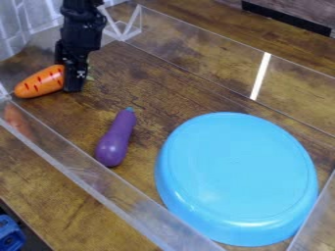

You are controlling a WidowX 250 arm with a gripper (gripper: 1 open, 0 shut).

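Observation:
My black gripper [76, 74] reaches down at the top left onto an orange carrot [38, 82] lying beside the clear wall. Its fingers are at the carrot's leafy end, low over the wooden surface; whether they are open or shut on it is hard to tell. A purple eggplant [116, 137] lies near the middle left.
A large light blue round object [234, 178] fills the lower right. Clear plastic walls border the wooden floor [170, 88]. The middle and upper right of the floor are free. A small blue object [8, 234] is outside at the lower left.

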